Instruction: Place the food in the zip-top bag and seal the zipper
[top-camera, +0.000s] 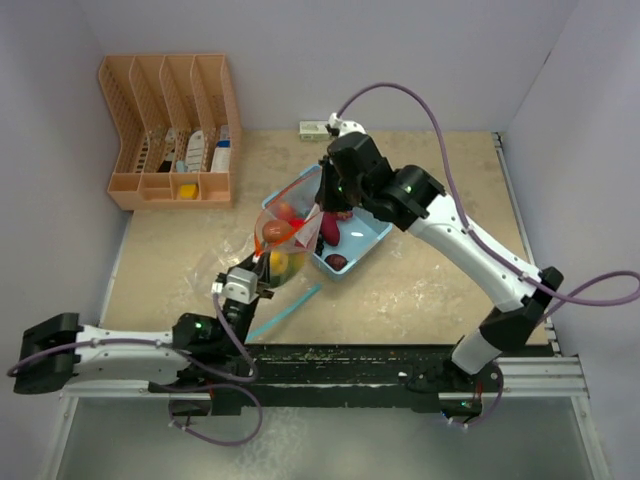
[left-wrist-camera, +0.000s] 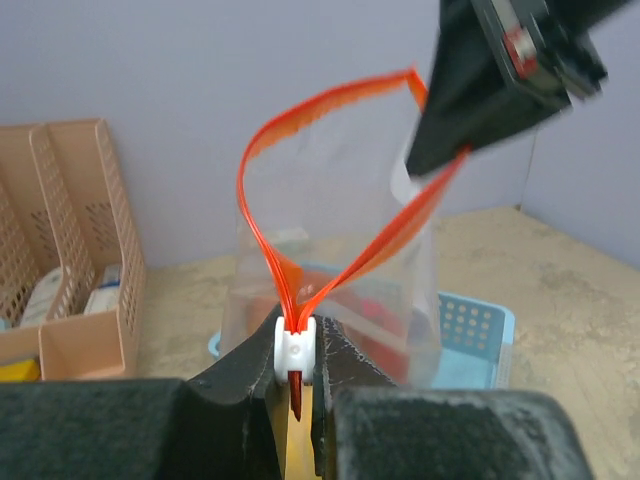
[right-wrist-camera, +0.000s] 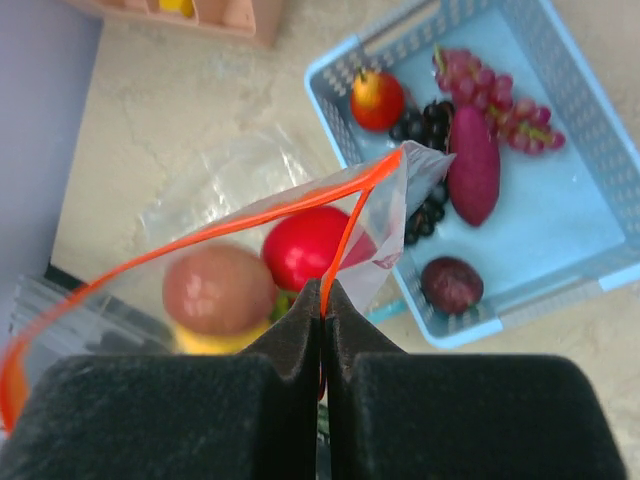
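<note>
The clear zip top bag (top-camera: 311, 184) is stretched between my two grippers, its orange-edged mouth spread into a loop. My left gripper (top-camera: 262, 266) is shut on the bag's near end, where a white zipper slider (left-wrist-camera: 295, 350) sits between the fingers in the left wrist view. At the far end, my right gripper is shut with the orange rim (right-wrist-camera: 347, 240) running thinly into its tips. Inside the bag lie a brownish-orange round food (right-wrist-camera: 218, 288), a red food (right-wrist-camera: 305, 246) and something yellow (top-camera: 278, 263).
A blue basket (top-camera: 375, 237) behind the bag holds a tomato (right-wrist-camera: 377, 99), grapes (right-wrist-camera: 475, 90), a purple eggplant-like piece (right-wrist-camera: 474, 165) and a dark round item (right-wrist-camera: 451, 285). An orange divided organizer (top-camera: 126, 190) stands at back left. Table space at right is clear.
</note>
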